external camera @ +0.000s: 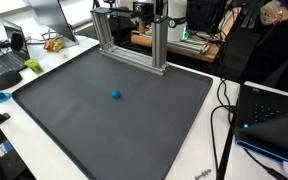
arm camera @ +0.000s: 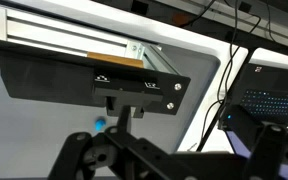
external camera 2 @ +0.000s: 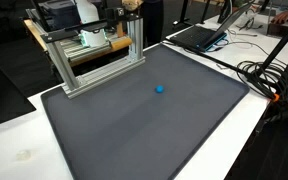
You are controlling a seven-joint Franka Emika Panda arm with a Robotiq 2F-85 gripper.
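Observation:
A small round blue object (external camera: 116, 94) lies alone on the dark grey mat (external camera: 79, 120). In exterior view 2 the same blue object (external camera 2: 159, 89) sits toward the far part of the mat, and in the wrist view the blue object (arm camera: 99, 124) shows low on the left. My gripper is open at the bottom of the wrist view, its dark fingers wide apart, with nothing visible between them. It looks down past a metal frame. Neither exterior view shows the gripper clearly.
An aluminium frame (external camera 2: 106, 75) stands at the mat's edge; its dark rail (arm camera: 44, 82) crosses the wrist view. A laptop (external camera 2: 199, 38) and cables (external camera 2: 274, 80) lie beyond the mat. A green item (external camera: 33, 65) stands off the mat. Most of the mat is bare.

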